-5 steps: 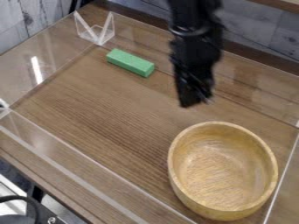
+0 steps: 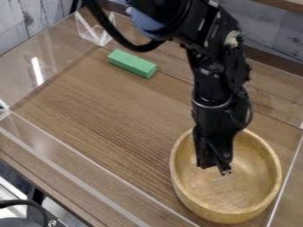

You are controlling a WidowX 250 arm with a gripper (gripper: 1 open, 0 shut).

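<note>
The black arm reaches down from the top to the right side of the view. Its gripper [image 2: 217, 155] is low over a yellow round bowl [image 2: 231, 199] at the lower right, with its tip at or inside the bowl's upper part. I cannot tell whether it is open or shut, or whether anything is between its fingers.
A green block [image 2: 131, 63] lies at the upper left of the wooden table [image 2: 95, 124]. A clear plastic object [image 2: 95, 27] stands at the far top left. The table's left and middle are otherwise clear. A wall runs along the back right.
The arm has come down and toward the viewer, from above the back of the table to the bowl. The bowl and green block look unmoved.
</note>
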